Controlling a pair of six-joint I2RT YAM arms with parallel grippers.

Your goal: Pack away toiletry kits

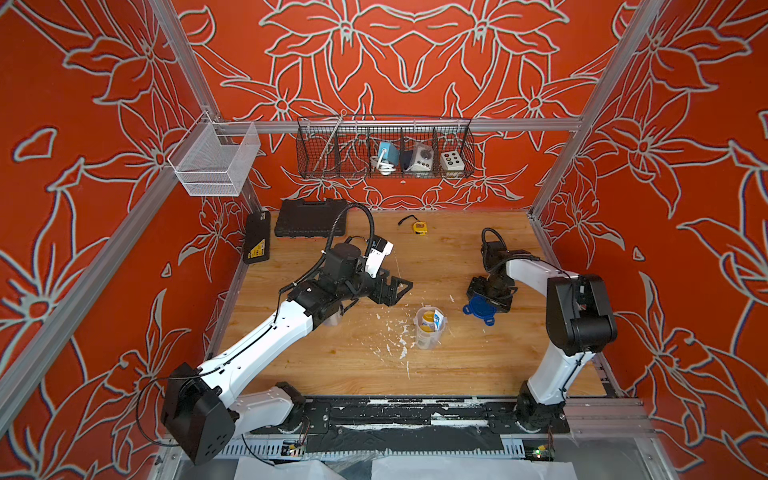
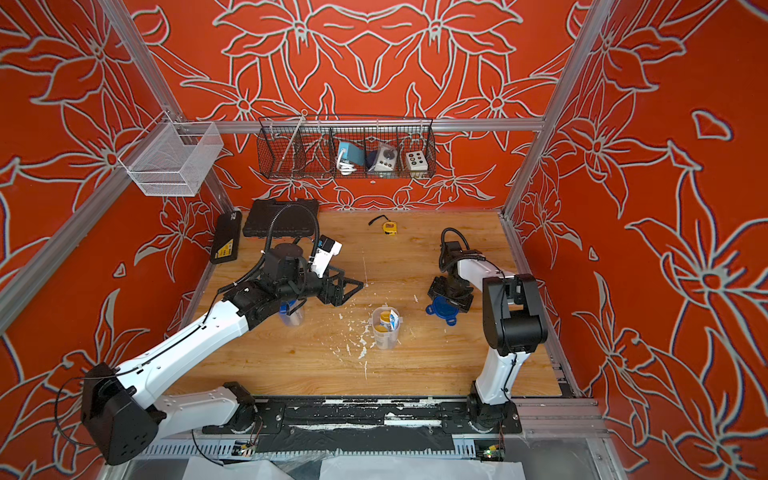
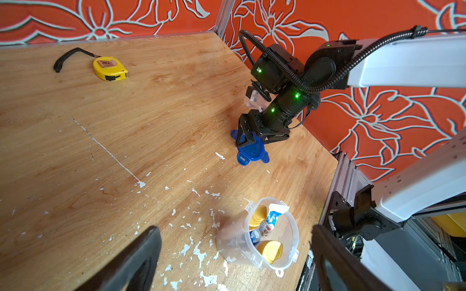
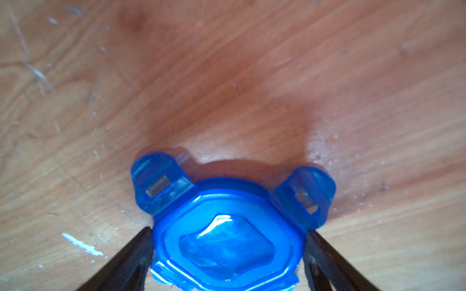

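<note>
A clear cup (image 1: pixel 429 328) stands on the table, packed with yellow rounds and a white-and-blue tube (image 3: pixel 274 218); its top is uncovered. The blue lid (image 4: pixel 226 242) with side tabs is right of it, tabletop behind, between the fingers of my right gripper. Both fingertips meet its edges, so the fingers are part-way apart around it. Over the table left of the open cup, my left gripper (image 1: pixel 403 291) is open and empty. Another cup with blue on top (image 2: pixel 291 313) is partly hidden under the left arm.
A yellow tape measure (image 1: pixel 420 228) lies at the back, and a black case (image 1: pixel 310 218) at the back left. The wire basket (image 1: pixel 385 148) on the back wall holds boxed items. A white mesh basket (image 1: pixel 216 164) hangs at left. White flakes litter the table near the cup.
</note>
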